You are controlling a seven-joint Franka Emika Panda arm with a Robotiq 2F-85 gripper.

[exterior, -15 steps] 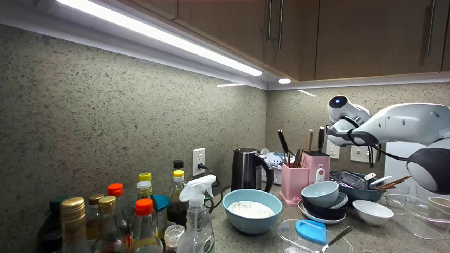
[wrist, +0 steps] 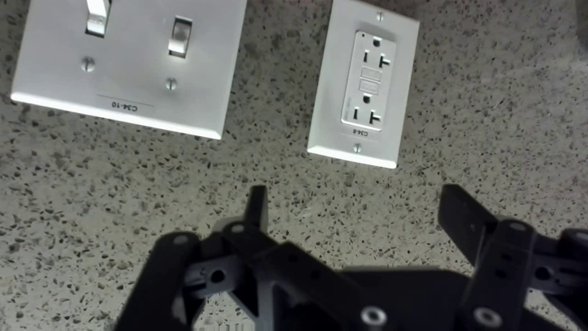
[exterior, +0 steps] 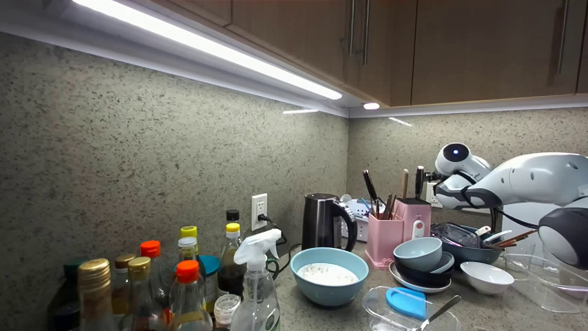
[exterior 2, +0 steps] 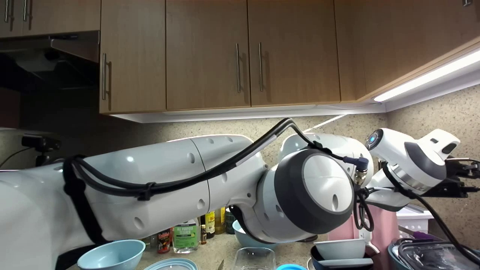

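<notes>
In the wrist view my gripper stands open, its two dark fingers wide apart with only speckled wall seen between them. It faces the backsplash, where a white outlet plate (wrist: pixel 319 132) and a double light switch plate (wrist: pixel 143 71) are mounted. From the side, the gripper (exterior 2: pixel 474 177) reaches toward the wall at the right, well above the counter. In the first exterior view the arm's wrist (exterior: pixel 463 165) hides most of the gripper, and it hangs over the dishes near a pink knife block (exterior: pixel 413 212).
Below the arm are stacked bowls (exterior: pixel 419 253), a dish-filled basin (exterior: pixel 485 253) and a white bowl (exterior: pixel 488 277). A kettle (exterior: pixel 319 220) and a blue bowl (exterior: pixel 314 295) stand farther left. Bottles crowd the left foreground. Cabinets (exterior: pixel 496 49) hang overhead.
The arm has come down and its wrist has shifted slightly right in the first exterior view, now covering more of the wall plates. The dishes and bottles stay where they were.
</notes>
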